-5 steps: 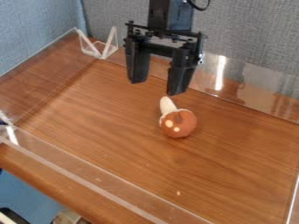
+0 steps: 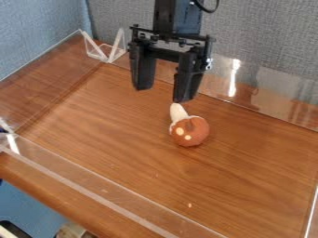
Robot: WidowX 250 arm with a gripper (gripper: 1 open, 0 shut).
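My gripper hangs open over the back middle of the wooden table, its two black fingers apart with nothing between them. Below and a little to the right of it lies a toy mushroom on the table, with an orange-red spotted cap toward the front and a pale stem pointing back, clear of the fingers.
A clear plastic bracket sits in the back left corner. Clear edging runs along the table's back and front left. Grey padded walls stand behind. The table around the mushroom is otherwise clear.
My gripper has shifted slightly to the left over the last second. The mushroom has not moved.
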